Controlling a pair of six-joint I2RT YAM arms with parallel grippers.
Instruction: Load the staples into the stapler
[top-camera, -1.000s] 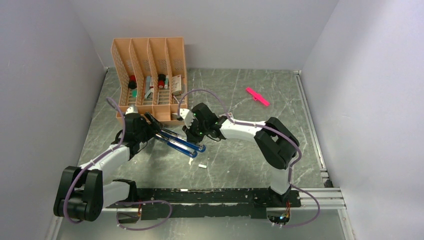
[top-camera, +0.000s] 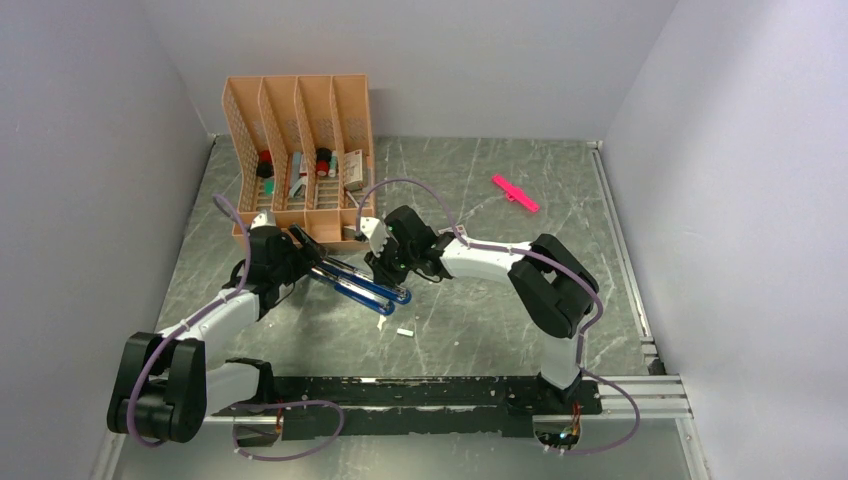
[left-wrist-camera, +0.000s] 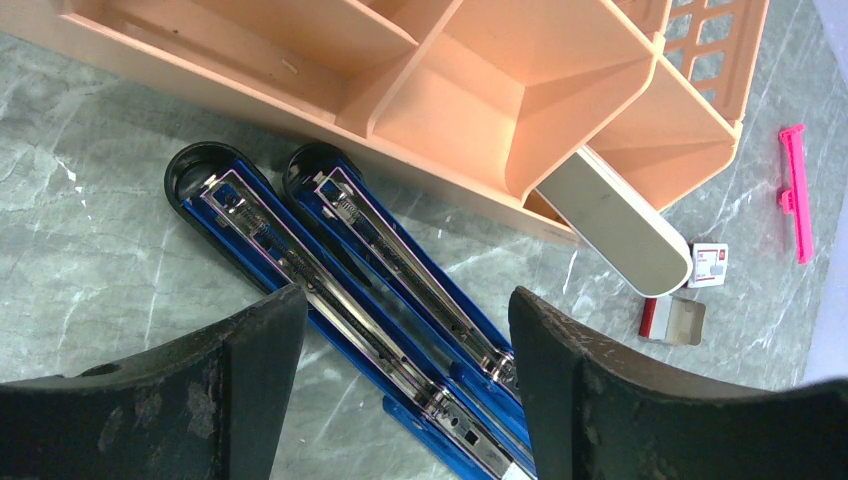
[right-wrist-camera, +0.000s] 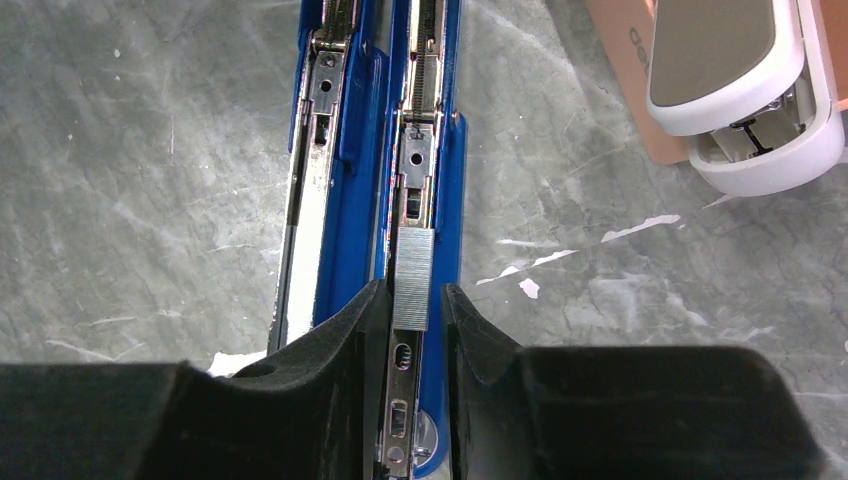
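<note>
Two blue staplers lie opened flat, side by side, on the grey table: a nearer one (top-camera: 362, 297) and a farther one (top-camera: 390, 287). In the right wrist view a silver strip of staples (right-wrist-camera: 413, 280) lies in the metal channel of the right-hand stapler (right-wrist-camera: 452, 215). My right gripper is slightly open around that strip, with narrow gaps at its sides. A pale strip (right-wrist-camera: 308, 265) shows in the other stapler's channel. My left gripper stands partly open above the two staplers, holding nothing; its fingers hide part of their lower ends.
A peach organizer (top-camera: 300, 222) with several items stands close behind the staplers. A white-and-grey stapler (left-wrist-camera: 620, 225) juts from its right compartment, near two small boxes, one red and white (left-wrist-camera: 672, 320). A pink object (top-camera: 515, 193) lies back right; a small white piece (top-camera: 405, 332) lies in front.
</note>
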